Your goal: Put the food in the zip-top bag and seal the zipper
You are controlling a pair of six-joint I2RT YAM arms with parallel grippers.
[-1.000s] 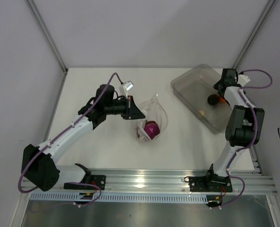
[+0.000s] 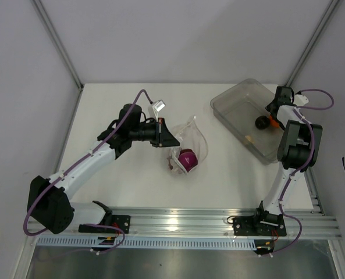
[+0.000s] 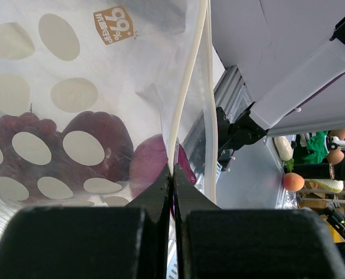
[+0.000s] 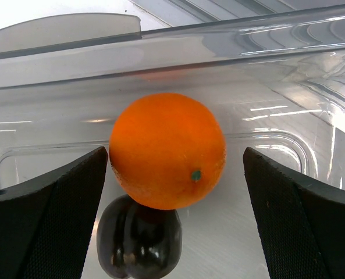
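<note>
In the right wrist view an orange (image 4: pixel 167 151) lies in the clear bin against its wall. My right gripper is open, one finger on each side of the orange, with gaps left. A dark, glossy round fruit or vegetable (image 4: pixel 138 241) touches the orange from below. The clear zip top bag (image 2: pixel 194 136) stands mid-table, its mouth spread. Inside it show a purple onion-like item (image 2: pixel 187 160) and dark red grape-like food (image 3: pixel 27 151). My left gripper is shut on the bag's edge.
The clear bin (image 2: pixel 227 96) fills the table's right rear side, with a small pale item (image 2: pixel 249 139) on its floor. Bare white table (image 2: pixel 230 180) lies between bag and bin.
My right gripper has come down closer to the orange. The left arm and the bag have hardly moved.
</note>
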